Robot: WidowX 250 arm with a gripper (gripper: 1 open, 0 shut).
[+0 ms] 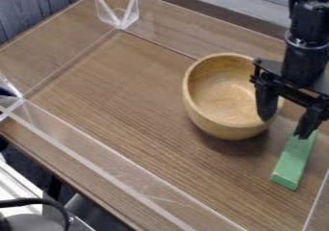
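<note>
The black gripper [286,119] hangs at the right, over the right rim of a round tan bowl [218,94] and above the upper end of a green block [293,163]. Its two fingers are spread apart, and I see nothing held between them. The bowl stands upright and looks empty. The green block lies lengthwise on the wooden table [115,100], right of and below the bowl.
The left and middle of the table are clear. Clear plastic strips line its edges and top left corner. A black cable [33,204] and white items lie off the table at lower left.
</note>
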